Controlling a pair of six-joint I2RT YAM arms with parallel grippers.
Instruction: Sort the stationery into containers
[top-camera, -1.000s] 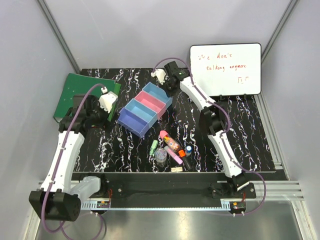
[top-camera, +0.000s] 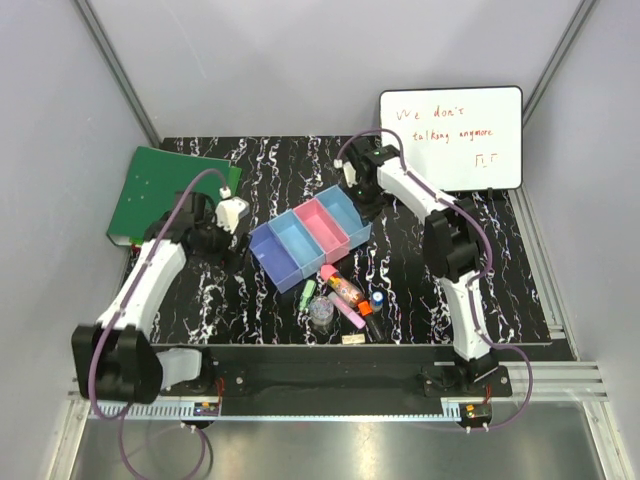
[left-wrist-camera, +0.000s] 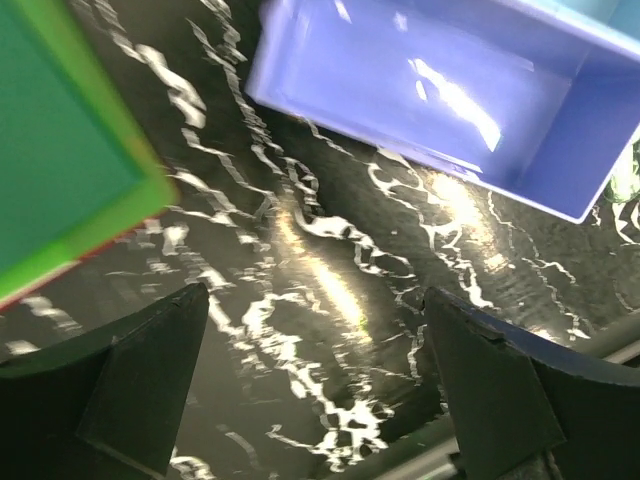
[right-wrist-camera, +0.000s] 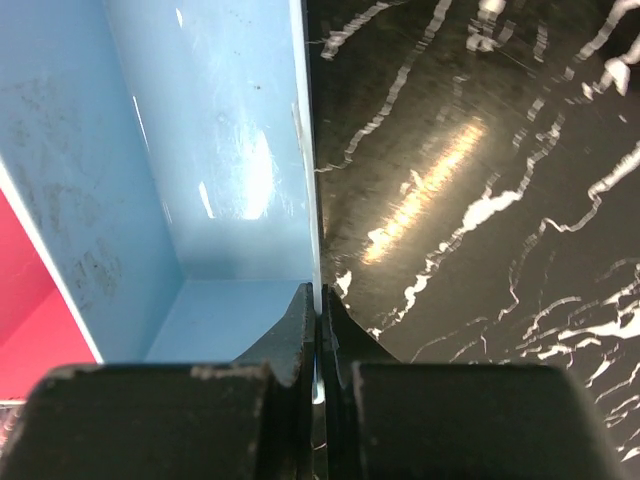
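Note:
A slanting row of containers lies mid-table: violet-blue (top-camera: 275, 257), light blue (top-camera: 297, 240), pink (top-camera: 322, 228) and another light blue container (top-camera: 345, 210) at the right end. My right gripper is shut on the outer rim of that end container; the thin wall runs between its fingertips. All the containers look empty. Open and empty, my left gripper is over bare table, between the green board and the violet-blue container. In front of the row lie a pink-topped bottle (top-camera: 346, 288), a green item (top-camera: 307, 294), a pink stick (top-camera: 346, 310) and an orange-capped dark marker (top-camera: 371, 322).
A clear round jar (top-camera: 321, 310), a small blue-capped bottle (top-camera: 376, 299) and a pale block (top-camera: 353, 339) sit near the front edge. The green board (top-camera: 165, 185) is back left, the whiteboard (top-camera: 452, 145) back right. Front right table is clear.
The container row has shifted right and towards the front, turning somewhat, along with my right gripper. My left gripper has moved right, away from the green board towards the violet-blue container.

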